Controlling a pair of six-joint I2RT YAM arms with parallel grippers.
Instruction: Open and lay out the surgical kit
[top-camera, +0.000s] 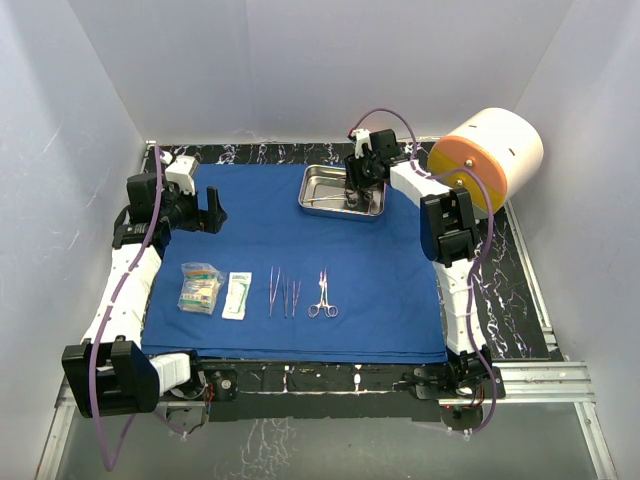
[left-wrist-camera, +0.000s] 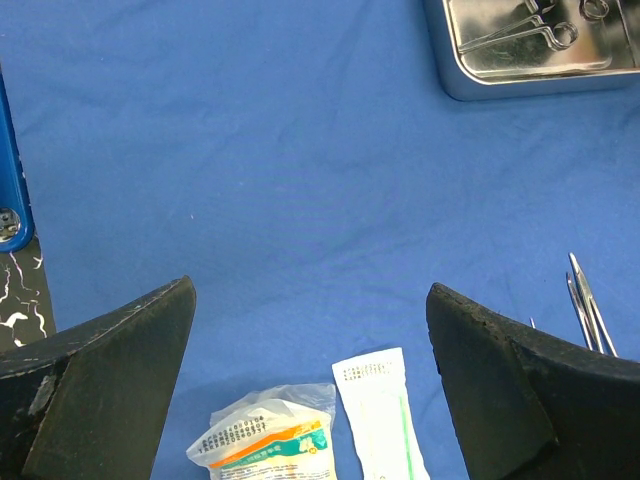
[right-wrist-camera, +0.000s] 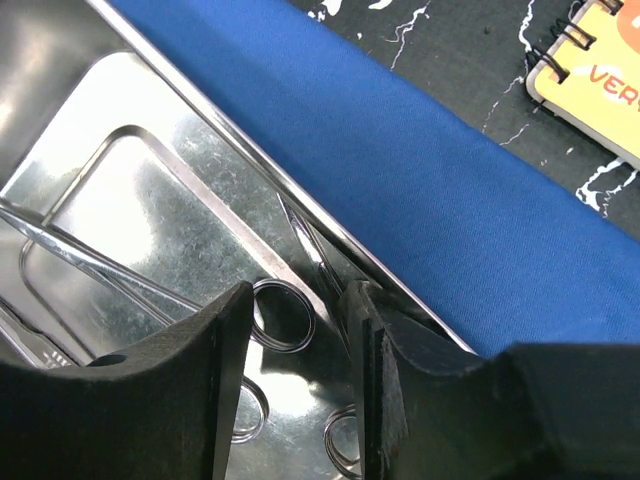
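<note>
The steel tray (top-camera: 312, 181) lies at the back of the blue cloth with ring-handled instruments inside. Over its right part, my right gripper (top-camera: 357, 186) reaches down with parted fingers. In the right wrist view, a ring handle (right-wrist-camera: 284, 345) and a slim pointed instrument (right-wrist-camera: 312, 245) along the tray wall show between the fingers; neither looks clamped. Long shafts (right-wrist-camera: 120, 270) cross the tray to the left. My left gripper hangs open and empty over the cloth's left side. Laid out in front are a gauze bag (top-camera: 201, 288), a white packet (top-camera: 237, 296), slim tweezers-like tools (top-camera: 274, 290) and scissors (top-camera: 323, 300).
A large cream and orange cylinder (top-camera: 495, 150) stands at the back right. A yellow spiral notebook (right-wrist-camera: 595, 85) shows beyond the cloth edge. The middle and right front of the blue cloth (top-camera: 385, 285) are bare.
</note>
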